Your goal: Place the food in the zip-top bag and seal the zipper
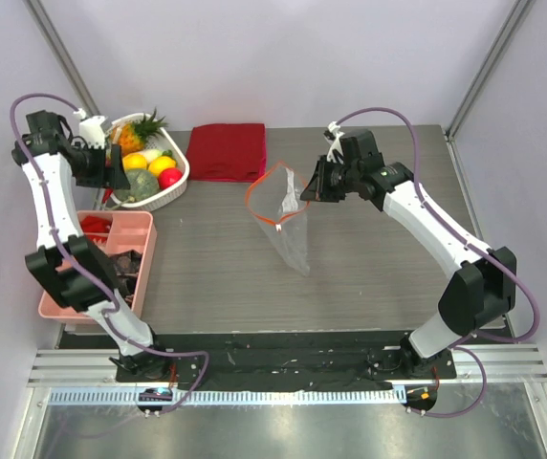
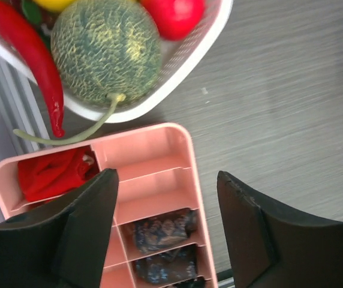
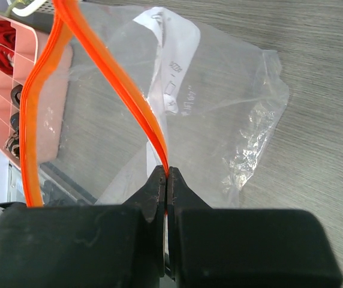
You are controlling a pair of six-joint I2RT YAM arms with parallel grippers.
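A clear zip bag (image 1: 288, 239) with an orange zipper hangs in the middle. My right gripper is shut on the zipper edge at its side. My left gripper is open over the left side, above the pink bin (image 2: 186, 157) and the white basket (image 2: 198, 54) of food. The basket holds a green melon-like vegetable (image 2: 108, 51), a red pepper (image 2: 24, 45), a red round fruit (image 2: 171, 13), a pineapple (image 1: 130, 139) and yellow items.
A red folded cloth (image 1: 226, 151) lies at the back beside the basket. The pink bin holds red and dark items. The table is clear to the right and front.
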